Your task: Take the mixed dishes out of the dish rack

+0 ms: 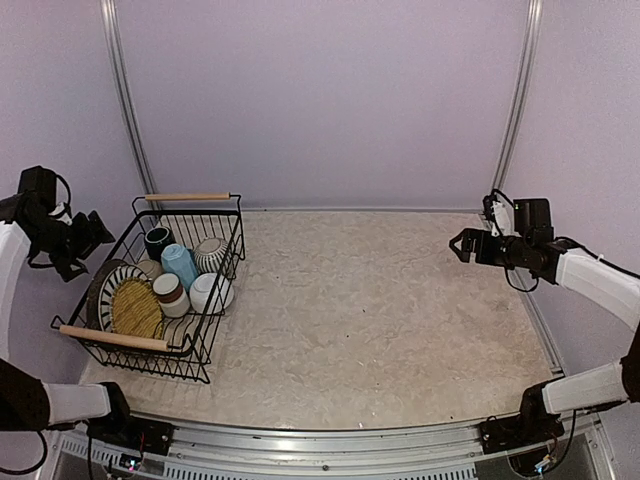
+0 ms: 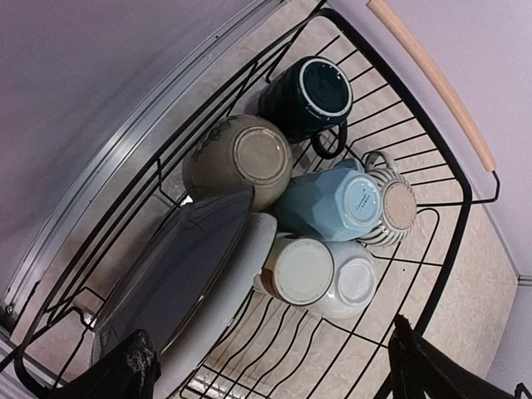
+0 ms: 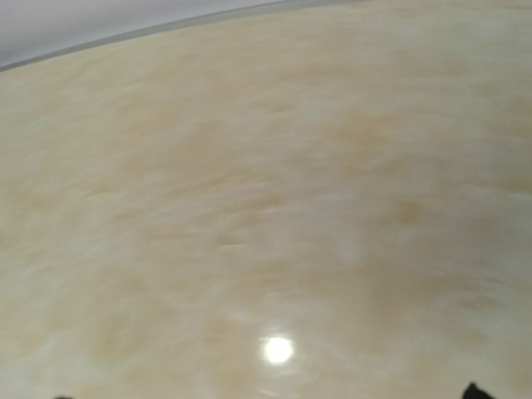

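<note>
A black wire dish rack (image 1: 212, 350) with wooden handles stands at the table's left, full of dishes. In it, a patterned yellow plate (image 1: 136, 307) and a dark plate (image 2: 179, 266) lean on edge. Cups fill the rest: a dark green mug (image 2: 307, 98), a beige cup (image 2: 237, 158), a blue cup (image 2: 328, 204), a striped mug (image 2: 397, 204), a brown-and-white cup (image 2: 301, 270) and a white cup (image 2: 353, 278). My left gripper (image 1: 90, 247) is open above the rack's left side, empty. At the far right, my right gripper (image 1: 463, 245) hangs open over bare table, holding nothing.
The table (image 1: 370, 310) is clear from the rack to the right side. A wooden handle (image 1: 112, 338) spans the rack's front end, another handle (image 1: 187, 197) the back. Walls close in the left, back and right.
</note>
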